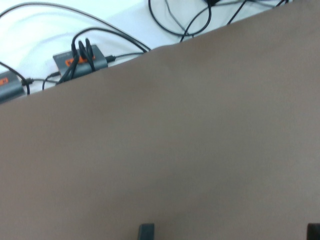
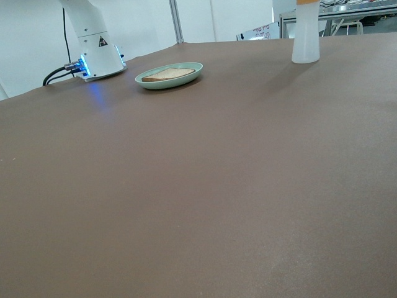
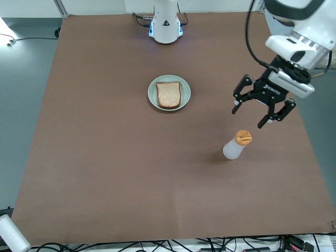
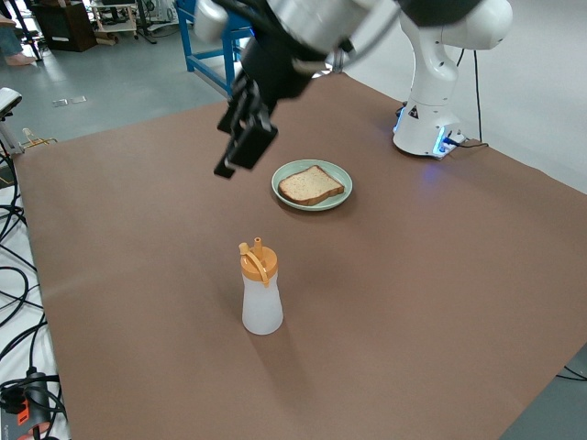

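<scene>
A slice of bread [image 3: 168,94] lies on a pale green plate [image 3: 185,100] near the table's middle. A white squeeze bottle with an orange cap [image 3: 236,144] stands upright in front of it, to the right. My black gripper [image 3: 248,115] hangs above the table's right side in the left camera, apart from bottle and plate, its fingers spread with nothing seen between them. In the wrist view only bare table shows between the two fingertips at the bottom edge.
My white arm base [image 3: 165,29] stands at the back of the brown table [image 3: 105,147]. Cables and small boxes [image 1: 80,62] lie beyond one edge. Much of the tabletop is clear.
</scene>
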